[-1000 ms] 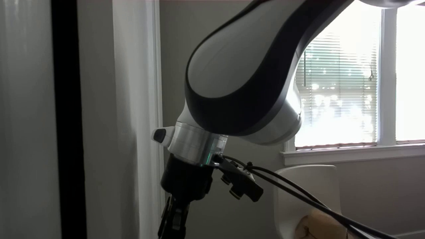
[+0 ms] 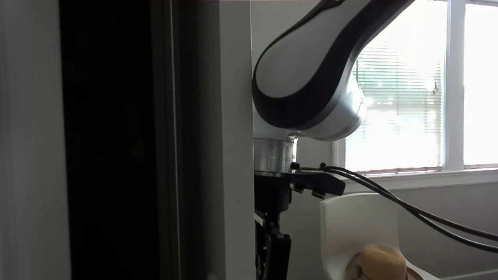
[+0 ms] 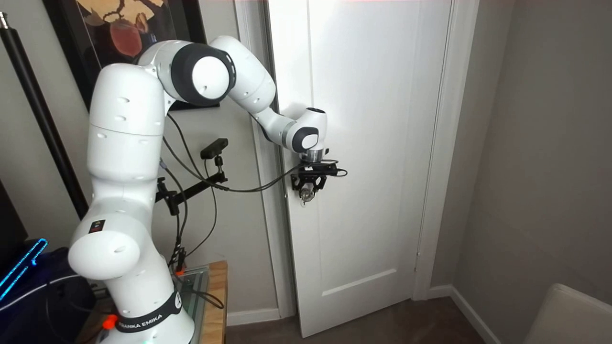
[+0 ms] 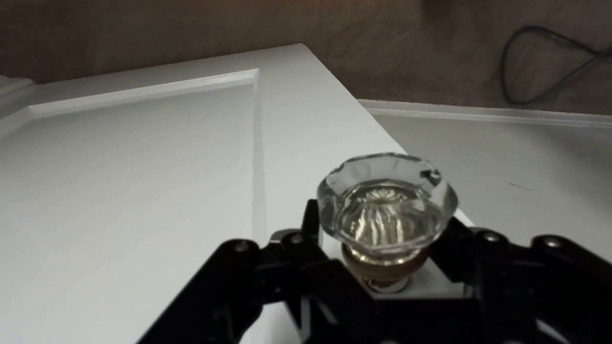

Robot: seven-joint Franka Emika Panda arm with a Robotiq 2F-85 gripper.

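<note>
The white door stands ajar, its free edge swung away from the frame at the left. Near that edge is a clear faceted glass doorknob on a brass-coloured base. My gripper is shut on the knob, a black finger at either side of it. In the second exterior view the gripper hangs pointing down in front of the door, the knob just showing below it. The first exterior view has the door's edge covering part of my hand, and the fingertips fall below the picture.
A dark gap opens beside the door in the first exterior view. A white chair with a straw hat stands under the window. Cables hang from my wrist. Floor in front of the door is clear.
The door has swung farther open, widening the dark gap. My hand has moved right in the first exterior view and has turned from tilted to nearly vertical.
</note>
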